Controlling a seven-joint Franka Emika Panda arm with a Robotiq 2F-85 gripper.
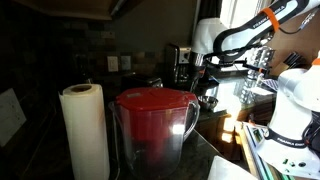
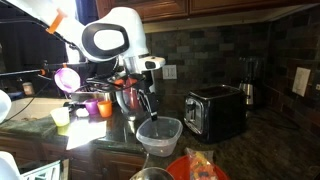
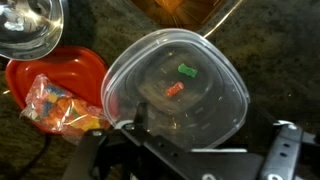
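A clear plastic container fills the middle of the wrist view, with a small green piece and a small red-orange piece on its bottom. My gripper is open above the near part of the container, its fingers spread wide and nothing held. Exterior view 2 shows the container on the counter, just below the gripper. Beside it, a red plate carries a plastic bag of colourful pieces.
A clear bowl adjoins the red plate. Behind the container stands a black toaster. A large red-lidded pitcher and a paper towel roll block part of exterior view 1. Cups stand on the left counter.
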